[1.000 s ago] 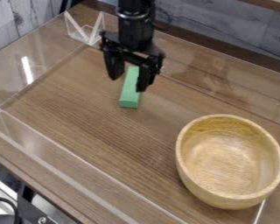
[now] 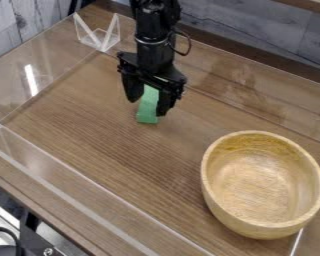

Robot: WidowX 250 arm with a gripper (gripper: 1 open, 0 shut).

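Note:
My black gripper [image 2: 151,90] is lowered over a small green object [image 2: 148,112] near the upper middle of the wooden table, its open fingers on either side of the object's upper part. The upper end of the object is partly hidden by the gripper.
A large cream round bowl [image 2: 260,178] sits at the lower right of the table. The middle and left of the table are clear. Clear plastic and cables show at the left edge, and a raised wooden edge runs along the top right.
My gripper has moved down in the view, toward the viewer, and now covers more of the green object, which looks to be in the same place.

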